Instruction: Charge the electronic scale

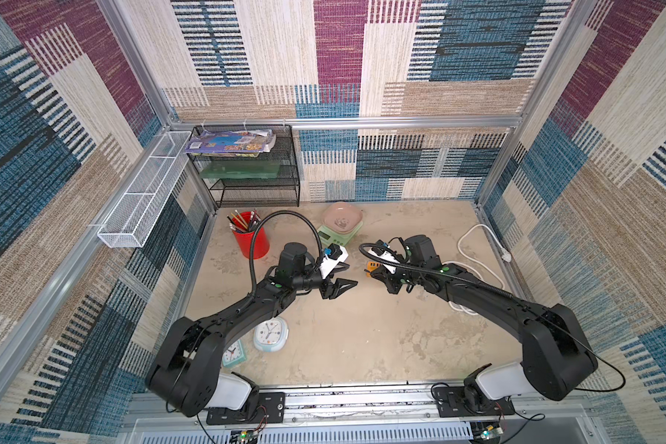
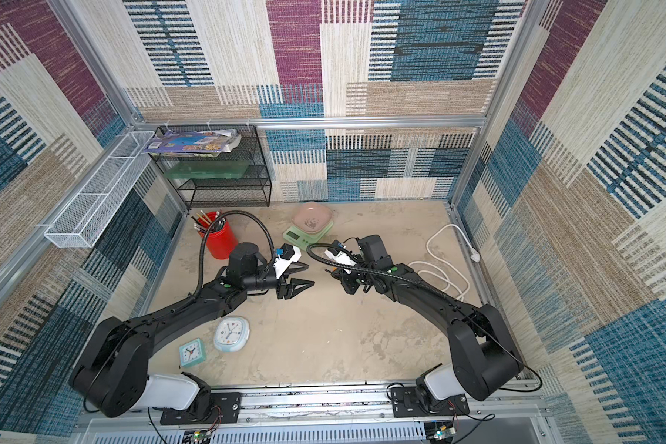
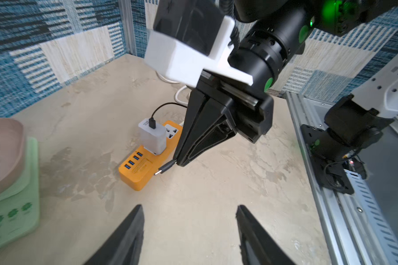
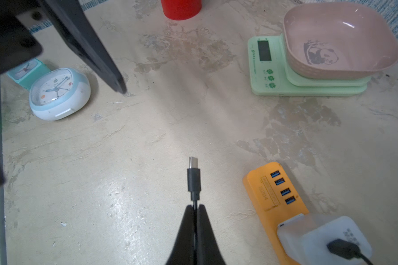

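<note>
The mint-green scale [image 4: 265, 86] sits toward the back of the table with a pink bowl [image 4: 340, 35] on top. My right gripper is shut on the black charging cable, whose metal-tipped plug [image 4: 193, 178] sticks out past the fingertips, clear of the table. In the left wrist view this plug [image 3: 165, 167] points toward the lower left. Facing it from the left, my left gripper is open and empty, its fingers spread apart. An orange power strip [image 4: 269, 194] holds a white charger [image 4: 327, 238] with a black cable in it. The scale's charging port does not show.
Two clocks, one round [image 2: 231, 333] and one square [image 2: 192, 352], lie at front left. Behind the left arm stands a red pen cup [image 2: 219, 239]. White cord [image 1: 481, 273] loops on the right. The front middle of the table is bare.
</note>
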